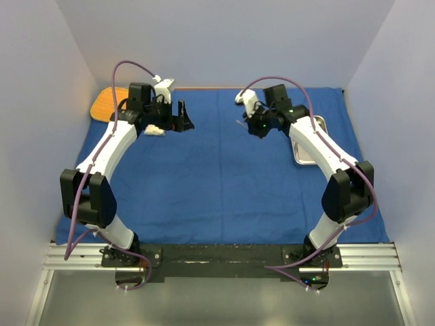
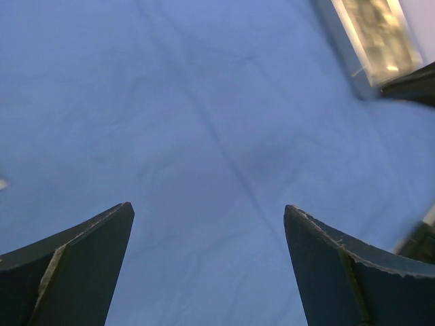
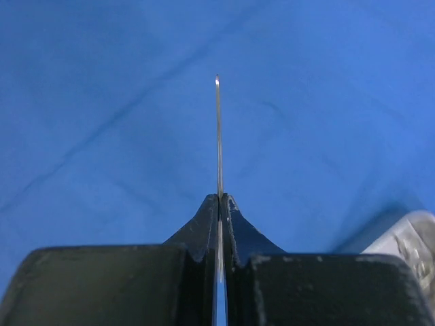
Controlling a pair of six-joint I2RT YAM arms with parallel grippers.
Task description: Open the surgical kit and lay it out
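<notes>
My right gripper is shut on a thin metal instrument, whose slender end points straight ahead of the fingertips. Seen from the top, this gripper hangs over the blue cloth, left of the metal tray and clear of it. The right arm covers part of the tray, and its contents are mostly hidden. On the left side, my other gripper stands open. The left wrist view shows only cloth between its wide-apart fingers.
An orange ribbed board lies at the back left. A pale packet is partly visible under the left arm. Bare blue cloth fills the middle and front. Walls rise at the back and both sides.
</notes>
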